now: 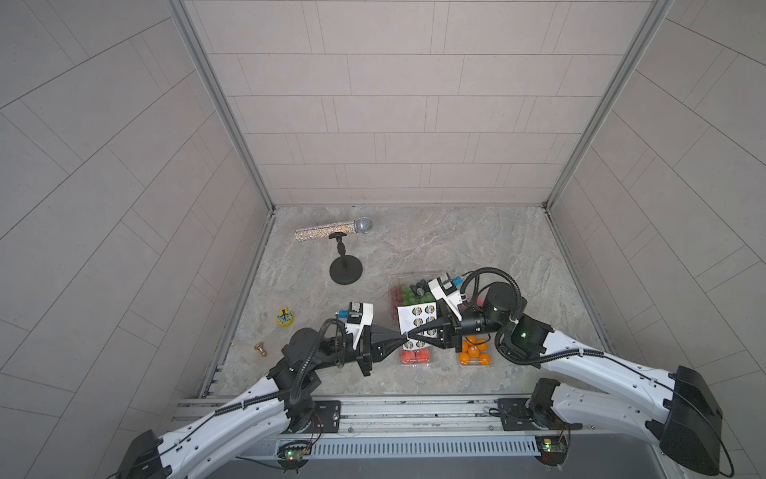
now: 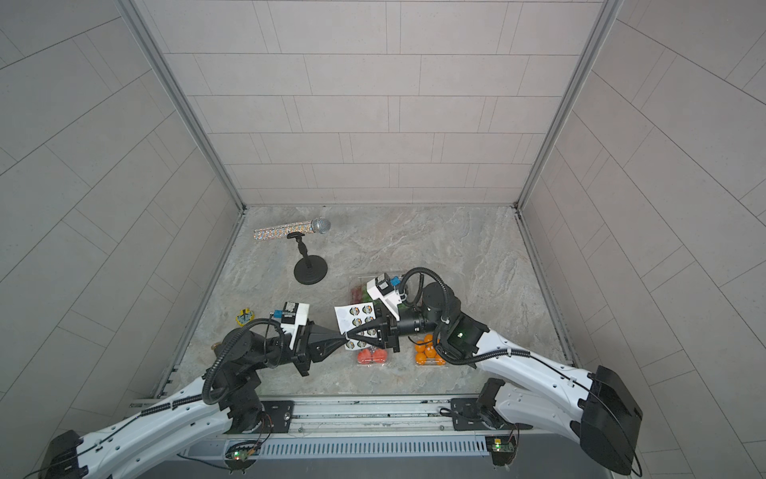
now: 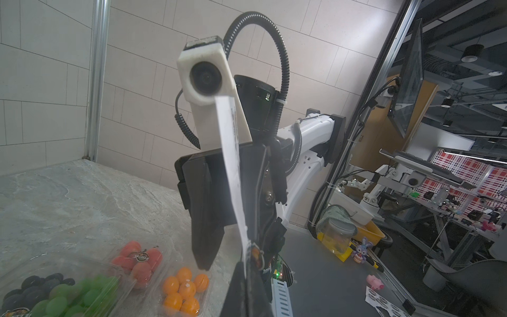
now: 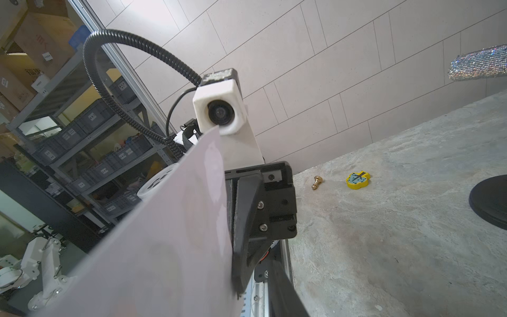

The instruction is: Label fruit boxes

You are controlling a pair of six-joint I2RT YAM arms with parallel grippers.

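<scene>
A white sheet of round stickers hangs upright between my grippers, above the fruit boxes. My left gripper is shut at the sheet's lower left edge, the sheet's edge at its tips. My right gripper reaches across the sheet's face; whether it grips the sheet is unclear. Below lie boxes of red fruit, oranges and mixed grapes. In the left wrist view, labels show on the red fruit box and the dark grapes.
A black stand and a glittery microphone lie at the back left. A yellow object and a brass piece are on the left. The back right of the table is clear.
</scene>
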